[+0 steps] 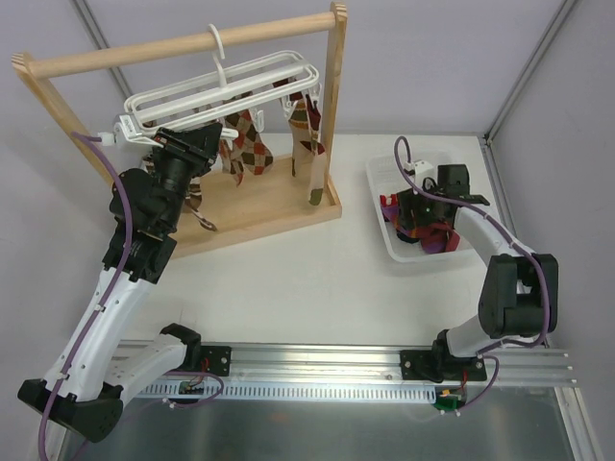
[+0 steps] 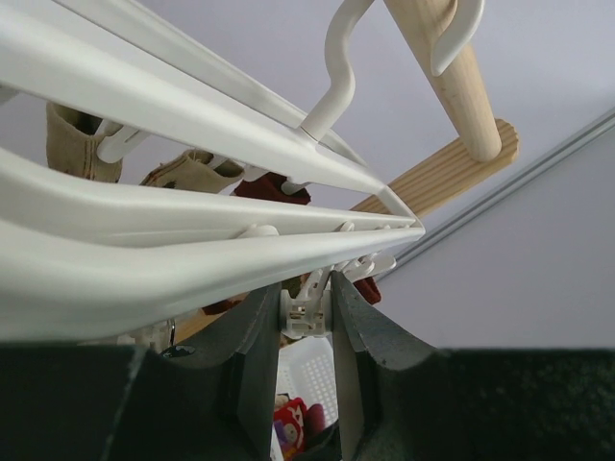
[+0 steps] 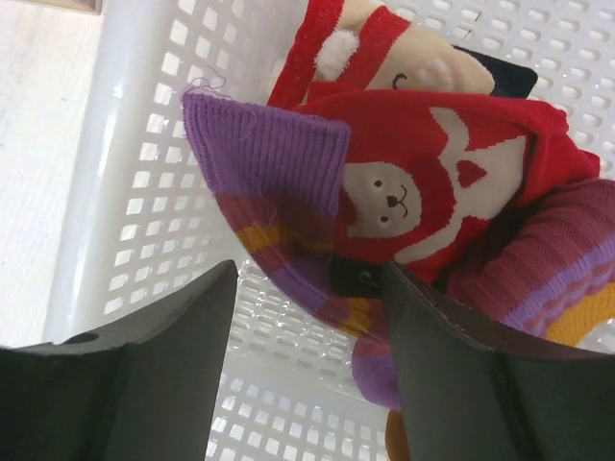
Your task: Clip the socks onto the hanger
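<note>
The white hanger (image 1: 221, 82) hangs on the wooden bar, with patterned socks (image 1: 250, 149) dangling beneath it. My left gripper is shut on a white clip of the hanger. My right gripper (image 1: 415, 206) is down in the white basket (image 1: 380, 173), its part-open fingers over a purple striped sock (image 3: 264, 144), which lies on red socks (image 3: 432, 154) with animal faces. In the right wrist view nothing shows held between those fingers.
The wooden stand's base (image 1: 269, 221) sits at the back left. The white table (image 1: 307, 288) between the stand and the basket is clear. A metal rail runs along the front edge.
</note>
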